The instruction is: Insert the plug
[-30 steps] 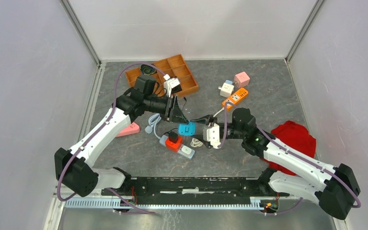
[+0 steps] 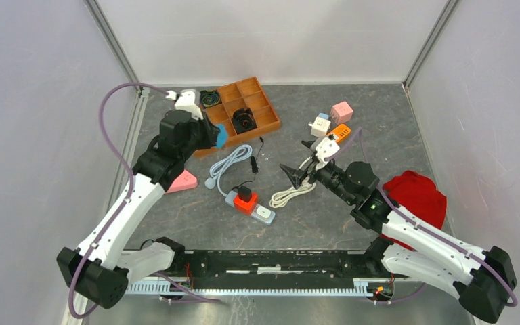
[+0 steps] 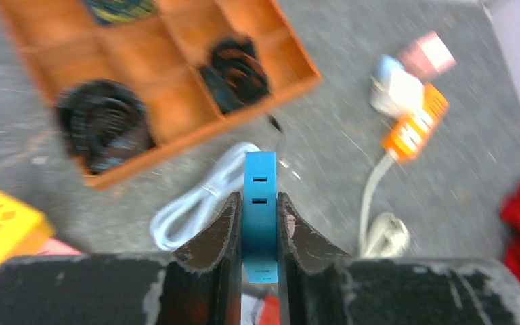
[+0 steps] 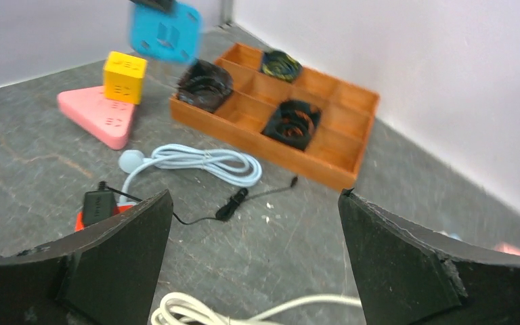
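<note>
My left gripper (image 2: 210,132) is shut on a blue plug block, held raised over the front of the wooden organizer; its slots show in the right wrist view, where the block (image 4: 164,32) hangs at upper left. My right gripper (image 2: 296,161) stands open and empty, above the cream cable (image 2: 288,198). On the floor below lie a grey power strip (image 2: 263,214) with a red block (image 2: 244,204) carrying a black plug (image 4: 99,206), a pink triangular strip (image 4: 98,118) with a yellow block (image 4: 123,78), and an orange strip (image 3: 416,122).
A wooden organizer (image 2: 250,91) with black coils sits at the back, white and pink blocks (image 2: 341,113) at back right, a red cloth (image 2: 413,200) on the right. Coiled blue cable (image 2: 237,157) lies centrally. The floor at front right is fairly clear.
My left gripper has moved left and back with the blue block, away from the right gripper. The right gripper has drawn away from the block and turned.
</note>
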